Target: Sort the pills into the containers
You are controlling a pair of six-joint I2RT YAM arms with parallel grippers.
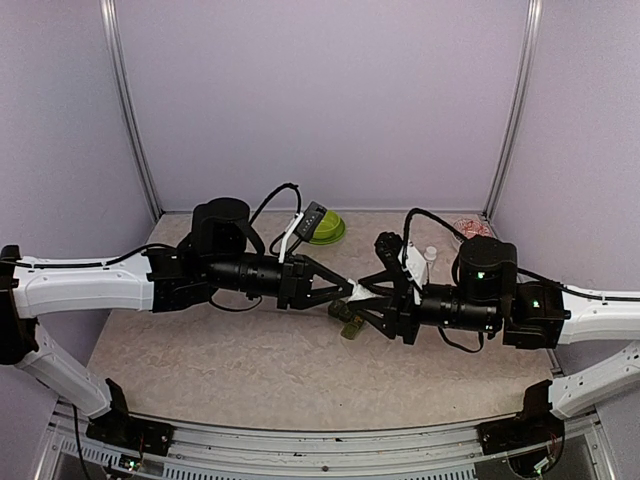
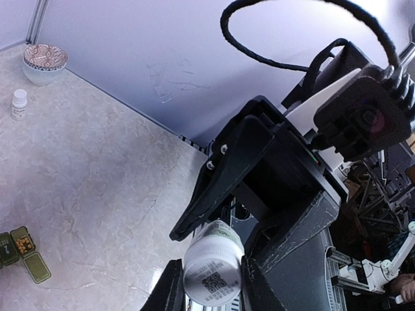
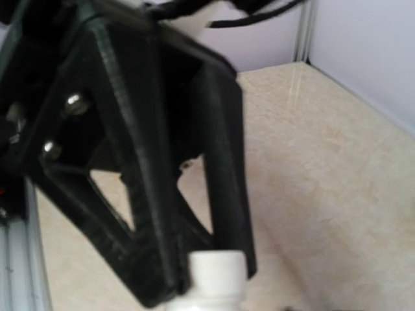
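Observation:
A white pill bottle (image 2: 213, 275) with a green label is in the air between the two arms. Its round white end, marked with a dark square code, faces the left wrist camera. My left gripper (image 1: 347, 291) is shut on it. Around the same bottle my right gripper (image 1: 363, 304) has its fingers spread, one fingertip (image 2: 180, 232) clear of the bottle's side; the other tip is partly hidden. In the right wrist view the bottle's cap (image 3: 218, 275) shows low beside the left fingers. Dark green pill containers (image 2: 37, 267) rest on the table, one holding orange pieces.
Farther back on the right stand another white bottle (image 2: 19, 103) and a red-patterned bowl (image 2: 44, 74). A green dish (image 1: 328, 228) lies behind the left arm. The front of the table (image 1: 300, 380) is bare.

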